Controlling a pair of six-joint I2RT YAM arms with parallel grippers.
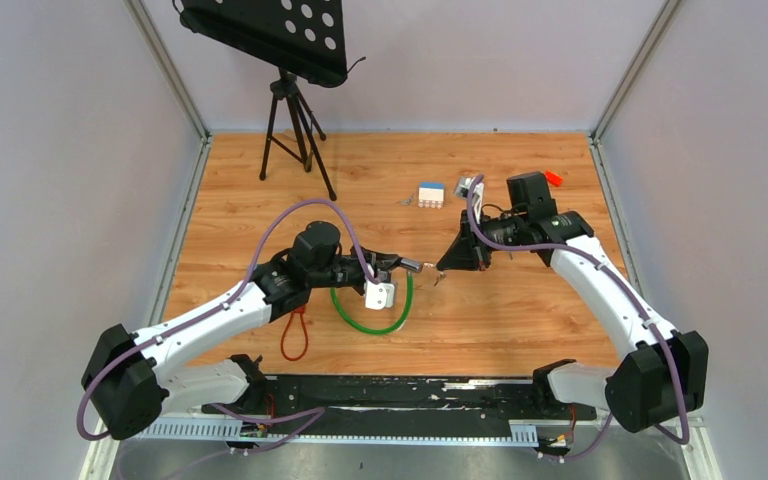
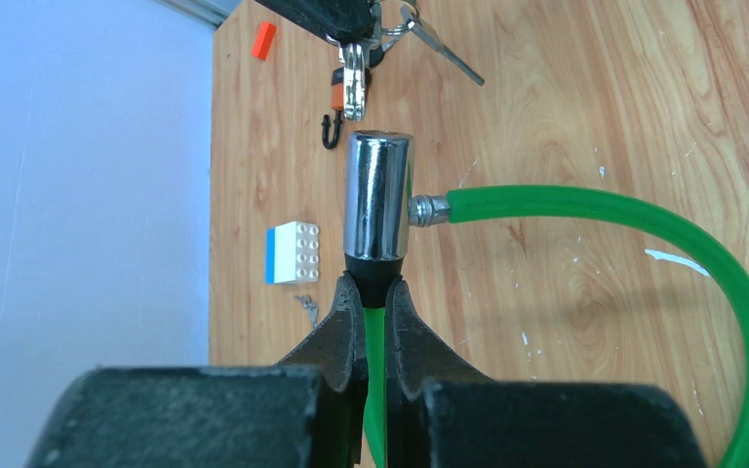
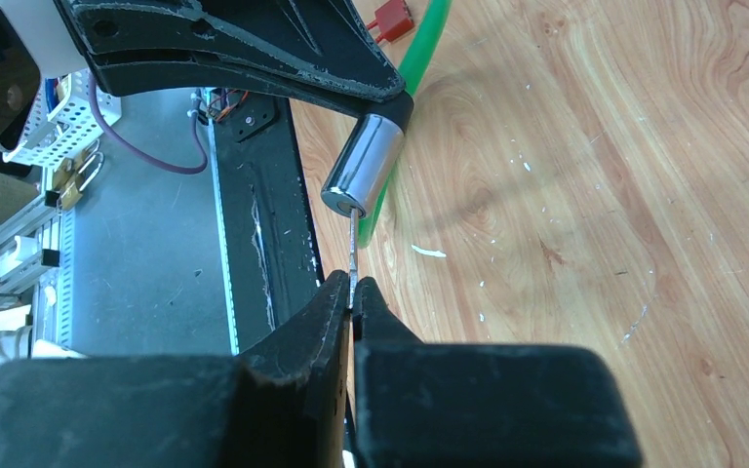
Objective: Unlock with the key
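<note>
My left gripper is shut on the black end of a chrome lock cylinder (image 2: pixel 378 195), part of a green cable lock (image 2: pixel 585 202). The cylinder's keyhole face points toward my right gripper. That gripper is shut on a thin silver key (image 3: pixel 354 239), whose blade sticks out toward the face. In the right wrist view the key's tip overlaps the face near the keyhole; the left wrist view shows a small gap between key (image 2: pixel 354 88) and cylinder. Another key (image 2: pixel 446 46) dangles on a ring beside the right fingers.
A blue-and-white block (image 1: pixel 431 194) and loose keys (image 1: pixel 406 200) lie farther back. The red cable lock (image 1: pixel 295 338) rests near the left arm, and a music stand (image 1: pixel 298 120) stands at the back left. Wood floor at front right is clear.
</note>
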